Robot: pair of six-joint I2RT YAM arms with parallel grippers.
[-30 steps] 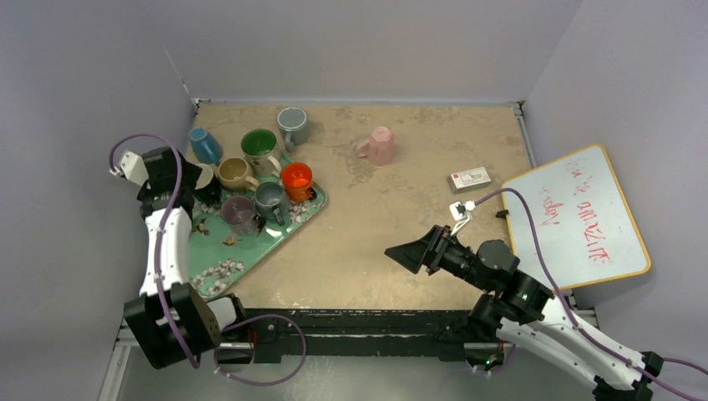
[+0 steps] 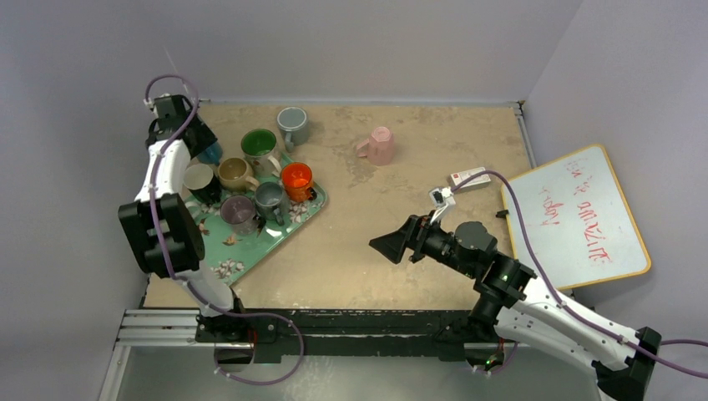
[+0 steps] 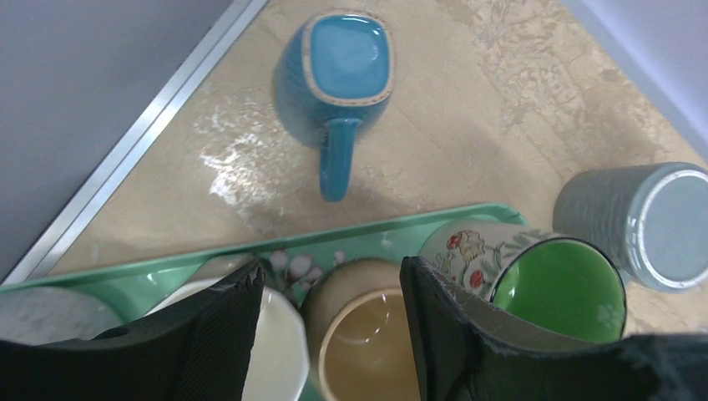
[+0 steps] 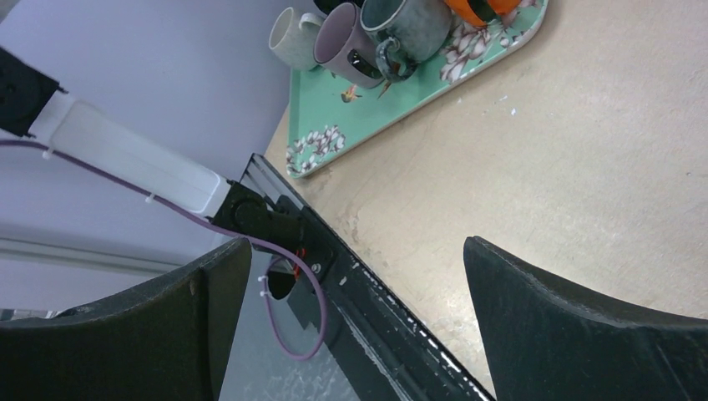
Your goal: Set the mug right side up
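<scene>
A blue mug (image 3: 334, 67) stands bottom up on the bare table behind the tray, handle toward my left gripper. That gripper hangs over the back-left mugs, its fingers apart with a gap between them, short of the blue mug. A pale grey mug (image 2: 293, 125) and a pink mug (image 2: 379, 145) also show their bottoms, at the back and middle of the table. My right gripper is open over the front right of the table, nothing between its fingers.
A green tray (image 2: 267, 241) holds several upright mugs, among them an orange one (image 2: 297, 179). A small white box (image 2: 470, 179) lies at the right, near a whiteboard (image 2: 574, 217). The middle and front right of the table are otherwise clear. Walls close in the back and sides.
My left arm has moved toward the back, over the blue mug's area, now partly covering it in the top view. My right arm has shifted slightly left and back.
</scene>
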